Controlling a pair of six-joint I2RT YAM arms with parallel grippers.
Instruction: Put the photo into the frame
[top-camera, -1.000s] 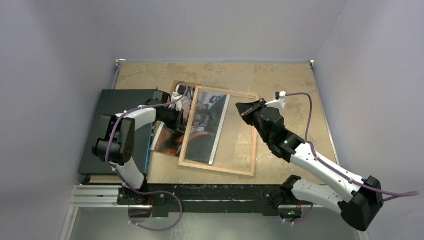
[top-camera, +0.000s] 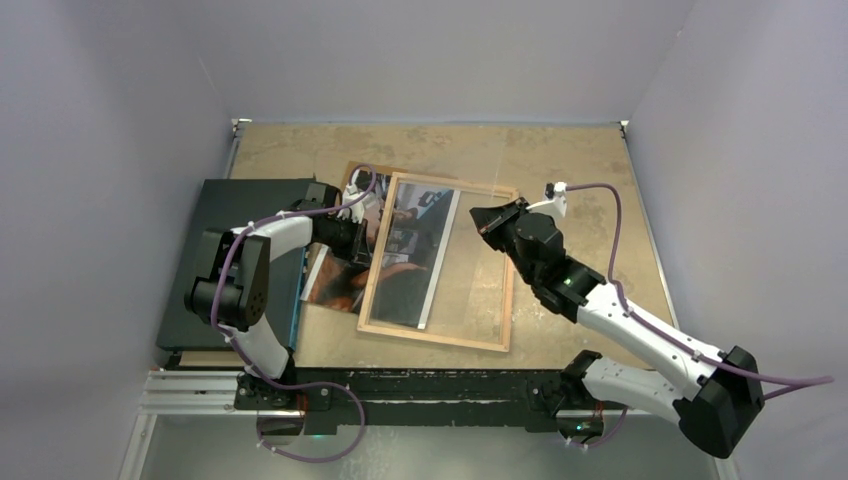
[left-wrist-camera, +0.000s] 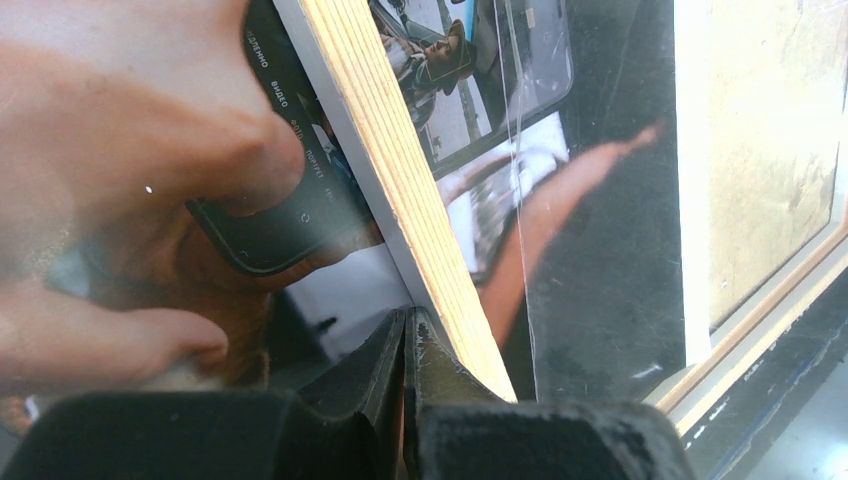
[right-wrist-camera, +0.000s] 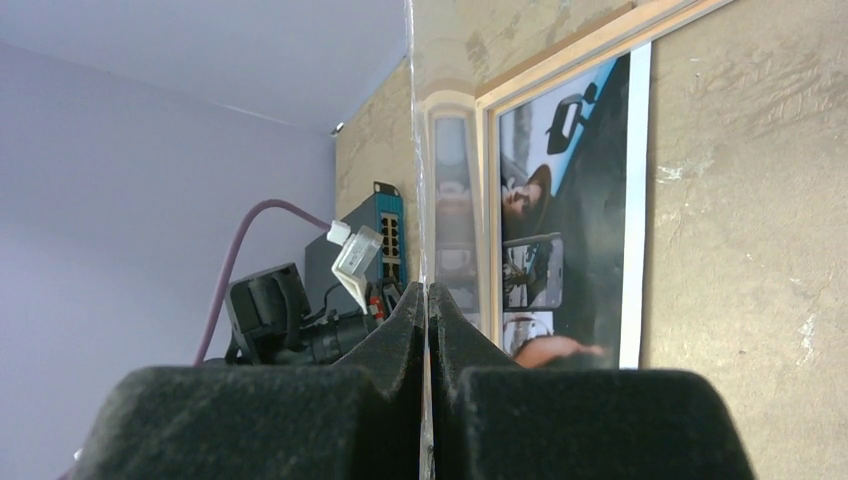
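A light wooden frame lies on the table over a large photo. Part of the photo sticks out left of the frame; the rest, with its white border, shows inside the opening. My left gripper is shut, tips against the outer side of the frame's left rail, nothing visible between them. Above the opening my right gripper is shut on a clear sheet, seen nearly edge-on in the right wrist view. From above, the sheet is barely visible, so its full outline cannot be made out.
A dark box with a blue edge stands at the left, beneath the left arm. Bare table lies right of the frame and behind it. Grey walls enclose the back and sides.
The right arm has shifted very slightly to the left with the clear sheet. The left arm, frame and photo look unmoved.
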